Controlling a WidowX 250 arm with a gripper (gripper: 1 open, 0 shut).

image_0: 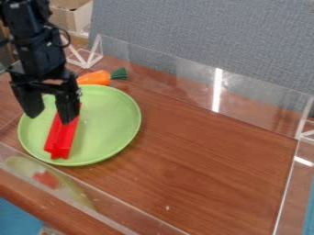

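Note:
My black gripper [47, 99] stands open over the left part of a green plate [110, 128], its fingers pointing down, the right one over the upper end of a red bar [61, 139] and the left one off to the left of it. The bar lies lengthwise on the plate. An orange carrot [94, 78] with a green top lies behind the plate. Whether the fingers touch the bar cannot be told.
A clear plastic wall [221, 87] runs along the back and sides of the wooden surface [208, 174]. The right half of the surface is clear. Cardboard boxes [72, 16] are at the back left, outside the wall.

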